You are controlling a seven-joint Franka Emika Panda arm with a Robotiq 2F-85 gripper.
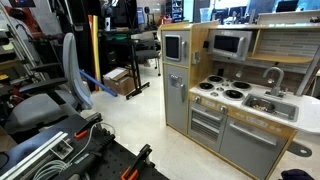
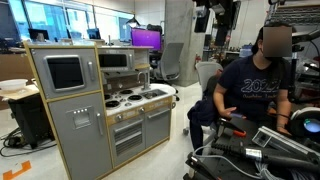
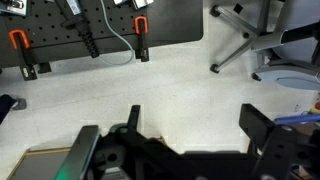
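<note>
My gripper is open in the wrist view. Its two dark fingers (image 3: pixel 128 138) stand wide apart at the bottom, with only pale floor showing between them. A toy kitchen (image 1: pixel 203 112) of light wood with grey doors stands on the floor in exterior view 1. It has a tall fridge-like cabinet (image 1: pixel 175 98), a microwave (image 1: pixel 230 43), a stove top with several dark burners (image 1: pixel 233 95), and a sink (image 1: pixel 262 105) with a tap. All its doors look closed. The same kitchen (image 2: pixel 82 132) is at the left in exterior view 2.
A black table edge (image 3: pixel 180 28) with orange-handled clamps (image 3: pixel 141 38) and a cable crosses the top of the wrist view. A chair base (image 3: pixel 255 40) stands beyond it. A person (image 2: pixel 255 90) sits at the right in exterior view 2. Pale floor (image 1: pixel 150 125) lies clear before the kitchen.
</note>
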